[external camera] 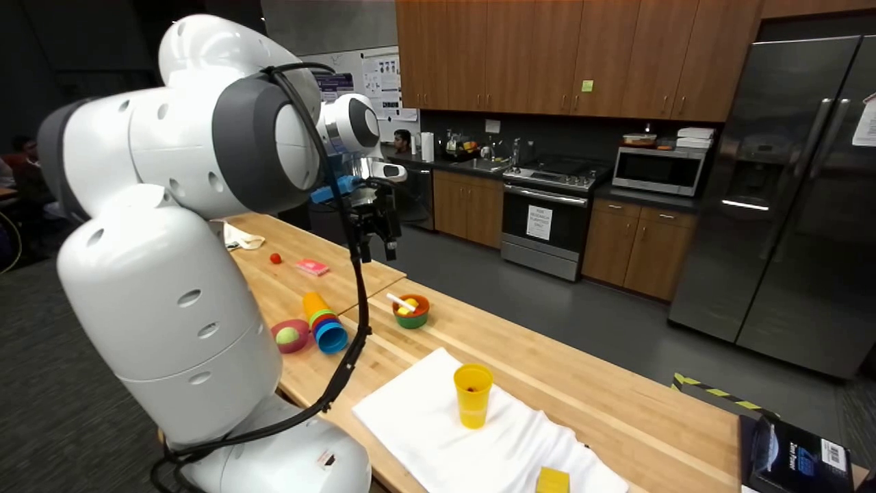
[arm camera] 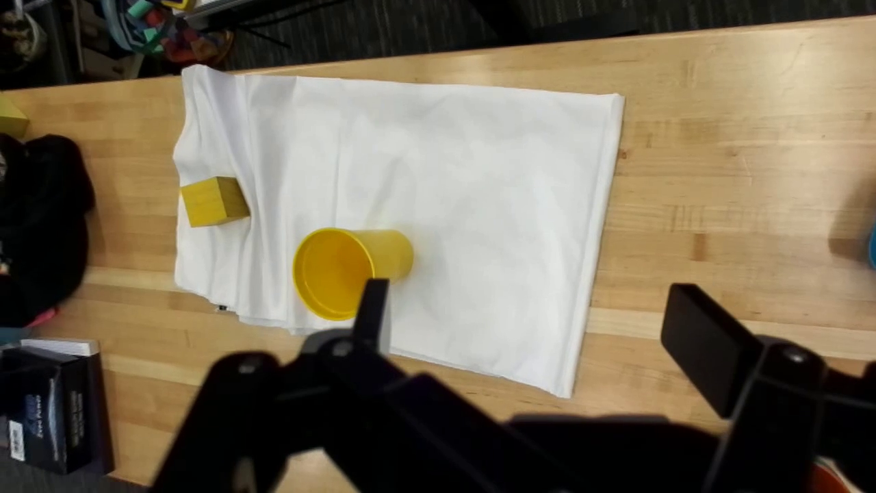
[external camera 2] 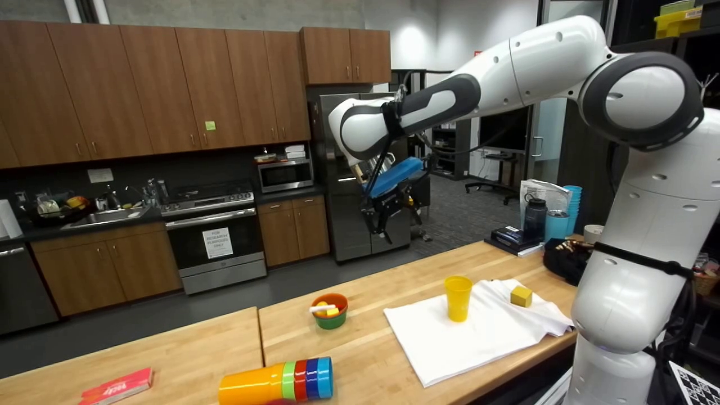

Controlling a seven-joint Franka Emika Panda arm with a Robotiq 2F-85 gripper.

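Note:
My gripper is open, its two black fingers wide apart and nothing between them. In exterior view 2 the gripper [external camera 2: 399, 228] hangs well above the table. A yellow cup [external camera 2: 458, 300] stands upright on a spread white cloth [external camera 2: 432, 337]. Seen from the wrist, one finger's tip overlaps the near side of the cup [arm camera: 328, 271], though the gripper is far above it. Toward the cloth's rumpled end sits a yellow block [arm camera: 212, 201], apart from the cup. Off the cloth, a green and orange bowl [external camera 2: 330, 317] holds small yellow pieces and a white stick-like item.
Stacked coloured cups [external camera 2: 277, 383] lie on their side, near a pink bowl [external camera: 289, 336] with a ball. A pink box [external camera 2: 118, 387] lies farther along. Dark boxes [external camera: 801, 460] and a black bottle [external camera 2: 535, 219] occupy the other end. Bare wood surrounds the cloth.

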